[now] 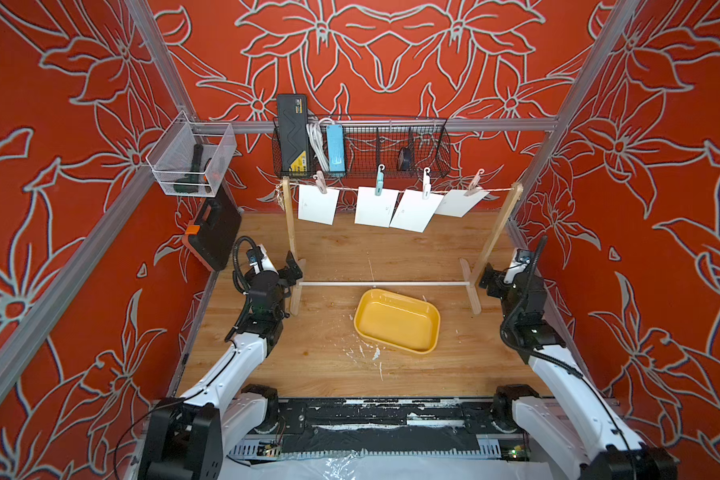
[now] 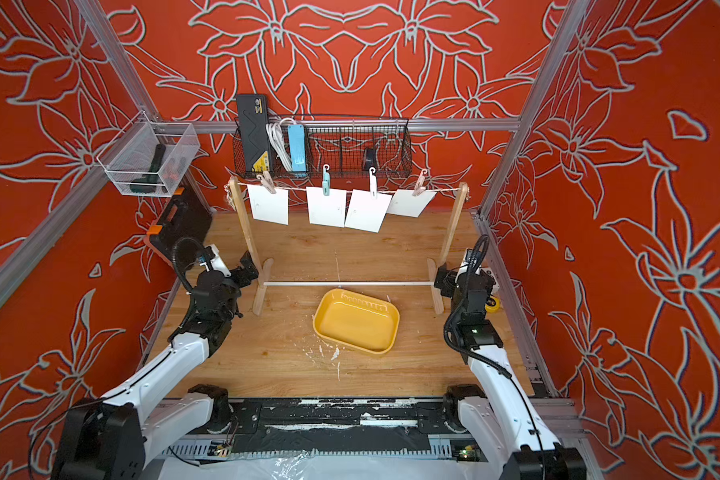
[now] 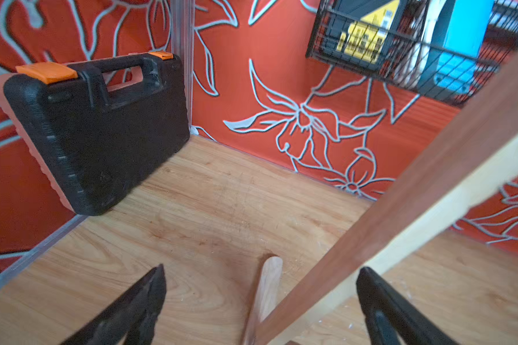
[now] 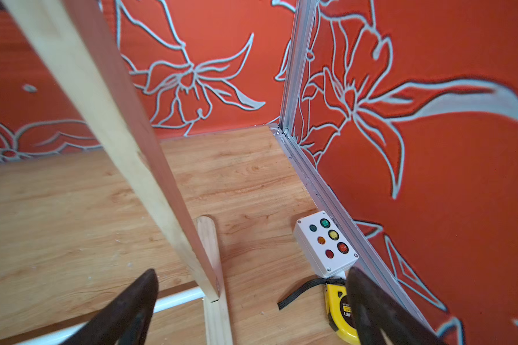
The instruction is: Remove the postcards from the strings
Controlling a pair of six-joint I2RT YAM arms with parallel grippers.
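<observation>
Several white postcards, such as the leftmost postcard (image 1: 317,206) and a middle postcard (image 2: 325,209), hang by clothespins from a string between two wooden posts (image 1: 499,224). My left gripper is open, low beside the left post (image 3: 397,212), nothing between its fingers, below and left of the cards. My right gripper stands open by the right post (image 4: 138,149), with nothing held, below and right of the cards.
A yellow tray (image 1: 396,324) sits centre front. A black case (image 3: 121,126) leans at left; a wire basket (image 1: 392,144) is behind the string. A button box (image 4: 325,244) and tape measure (image 4: 340,313) lie at right.
</observation>
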